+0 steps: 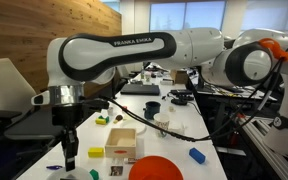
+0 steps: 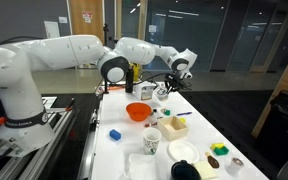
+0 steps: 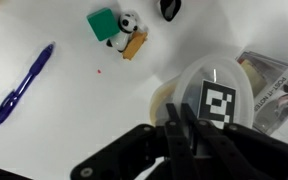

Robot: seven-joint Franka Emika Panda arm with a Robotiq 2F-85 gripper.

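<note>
My gripper is low at the far-left part of the table, pointing down. In the wrist view its dark fingers are shut on a pale translucent oval container (image 3: 216, 72) with a rounded rim. A black-and-white square marker (image 3: 217, 101) shows within the oval; whether it is inside or behind the clear wall, I cannot tell. The fingertips' contact is partly hidden. In exterior view 1 the gripper (image 1: 70, 158) stands left of the yellow block (image 1: 96, 152).
A green block (image 3: 103, 22) and a blue pen (image 3: 24, 85) lie nearby. A clear package (image 3: 276, 92) sits just beside the container. Farther off are an orange-red bowl (image 1: 156, 170), a wooden box (image 1: 132, 138), a mug (image 1: 161, 120) and a blue object (image 1: 197, 156).
</note>
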